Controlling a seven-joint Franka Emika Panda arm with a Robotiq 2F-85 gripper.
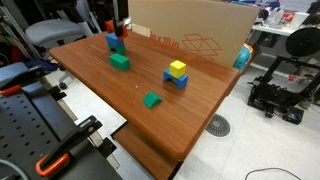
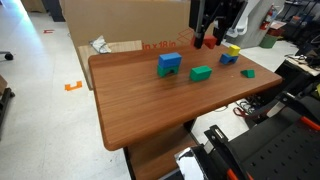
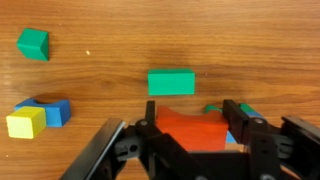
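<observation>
My gripper is shut on a red block (image 3: 193,128), held above the wooden table. In exterior view 2 the red block (image 2: 210,42) hangs under the arm, clear of the tabletop. Below and beside it stands a blue block (image 2: 170,61) with green showing under it. That stack is mostly hidden behind the right finger in the wrist view. A green block (image 3: 171,82) lies just ahead of the fingers. A yellow block (image 1: 178,68) rests on a blue piece (image 1: 175,82). Another green piece (image 1: 152,100) lies nearer the table's front edge.
The wooden table (image 2: 125,103) has wide bare room on its left in exterior view 2. A cardboard panel (image 1: 200,25) stands along the back edge. A dark bench (image 1: 35,125) is beside the table.
</observation>
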